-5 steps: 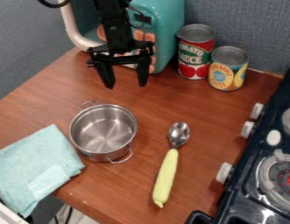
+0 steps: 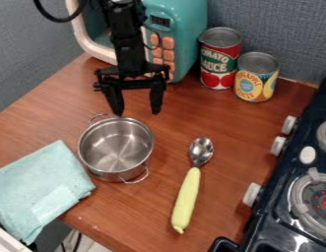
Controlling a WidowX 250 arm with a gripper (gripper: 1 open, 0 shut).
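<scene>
My black gripper (image 2: 136, 101) hangs open in the upper middle, just behind and above a steel pot (image 2: 115, 148), with nothing between its fingers. A spoon (image 2: 201, 152) with a pale yellow-green handle or cob-like body (image 2: 186, 202) below it lies right of the pot. A red-labelled can (image 2: 220, 63) and a yellow-labelled can (image 2: 255, 81) stand at the back right.
A folded light-blue cloth (image 2: 36, 185) lies at the front left. A black stove (image 2: 299, 221) with white knobs occupies the right. A teal box-like appliance (image 2: 178, 30) stands at the back. The bare wooden table (image 2: 73, 108) is otherwise clear at the left.
The gripper has moved down and slightly left, towards the pot. The other things have stayed where they were.
</scene>
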